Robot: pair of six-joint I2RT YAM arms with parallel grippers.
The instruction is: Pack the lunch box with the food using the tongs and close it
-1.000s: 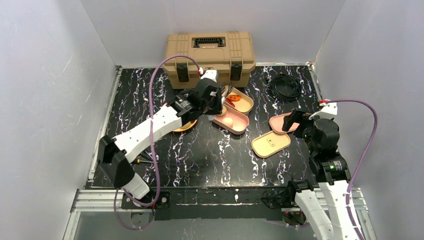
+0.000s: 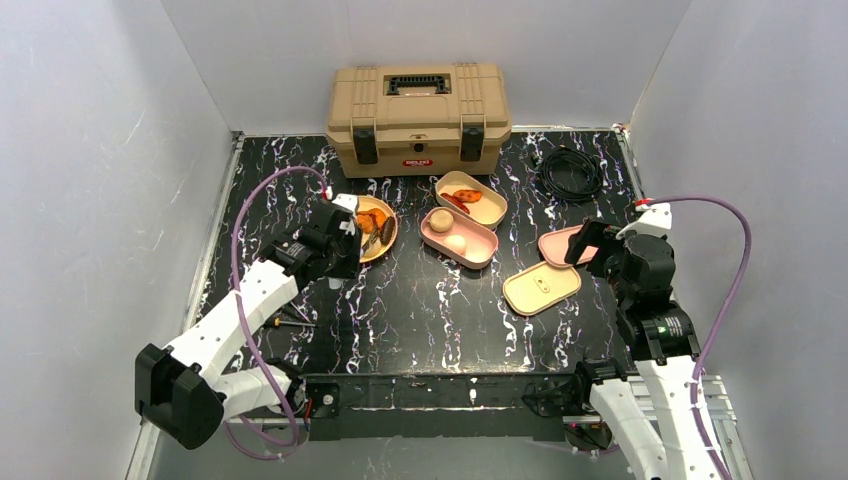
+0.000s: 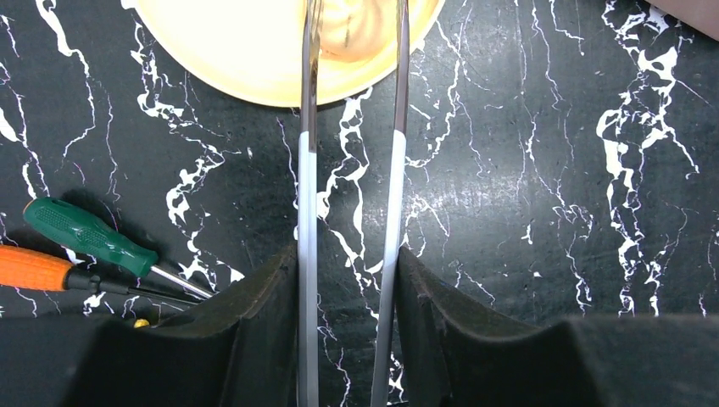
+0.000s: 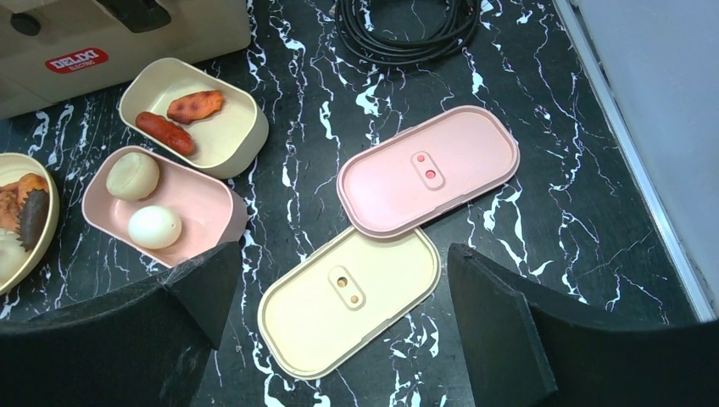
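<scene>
At the left, the round cream plate [image 3: 212, 51] holds several foods, orange and dark brown pieces among them. My left gripper [image 2: 345, 266] is over its near side, with its fingers apart. Between its fingers stand the two spread arms of metal tongs [image 3: 398, 186], reaching over a pale food piece [image 3: 356, 30] on the plate. A pink box [image 4: 212, 212] contains a bun [image 4: 133, 176] and a white egg [image 4: 155, 226]. Behind it, a cream box [image 4: 246, 140] contains a sausage [image 4: 165, 132] and an orange-brown piece [image 4: 195, 106]. My right gripper is open and empty above the lids.
The pink lid [image 4: 458, 153] partly overlaps the cream lid [image 4: 314, 322]. A tan toolbox [image 2: 420, 115] stands at the back, with a black cable coil [image 2: 570, 174] to its right. Screwdrivers [image 3: 89, 233] lie at the left. The front middle of the table is clear.
My left arm has swung left from above the pink and cream boxes to the plate. The right arm, boxes and lids have not moved.
</scene>
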